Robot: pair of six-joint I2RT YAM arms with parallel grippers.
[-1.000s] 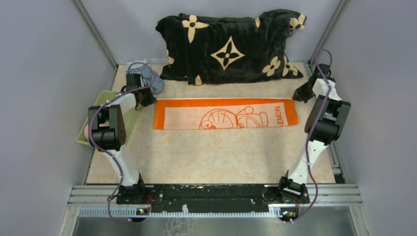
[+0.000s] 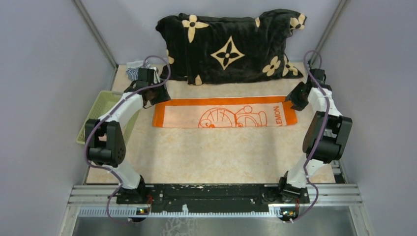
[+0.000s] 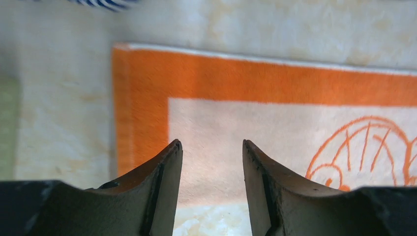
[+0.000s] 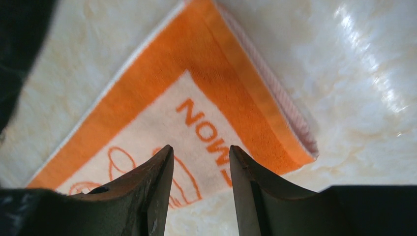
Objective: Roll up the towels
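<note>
An orange-bordered towel [image 2: 187, 115] with a line drawing lies flat on the table as a long strip, its length running left to right. At its right end the layered edge [image 4: 290, 120] shows that it is folded. Above the towel's back left corner hovers my left gripper, its fingers parted and nothing between them. My right gripper [image 2: 290, 100] is over the right end, near the printed letters. Its fingers [image 4: 160, 184] stand open and hold nothing; the towel is visible beyond them.
A black cloth with beige flowers [image 2: 206, 59] is heaped along the back. On the left stands a green basket [image 2: 103, 101], with a blue-striped cloth [image 2: 133, 71] behind it. Bare table [image 2: 216, 157] lies in front of the towel.
Both grippers, shut at the towel's back corners earlier, have opened and moved inward over its ends. The towel has shifted very slightly and lies still.
</note>
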